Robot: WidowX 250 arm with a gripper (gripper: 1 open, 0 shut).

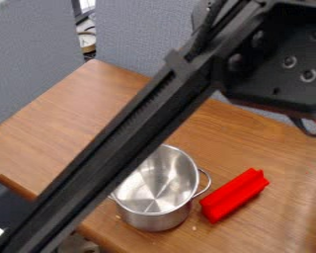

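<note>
A steel pot [160,193] with side handles stands on the wooden table, its upper left part partly covered by the black arm [147,109] that crosses the view diagonally from upper right to lower left. A red elongated object [233,195] lies just right of the pot. The gripper's fingertips cannot be made out; the large dark body of the arm fills the upper right.
The wooden table [62,119] is clear on the left and at the right beyond the red object. Grey partitions [29,49] border it behind and to the left.
</note>
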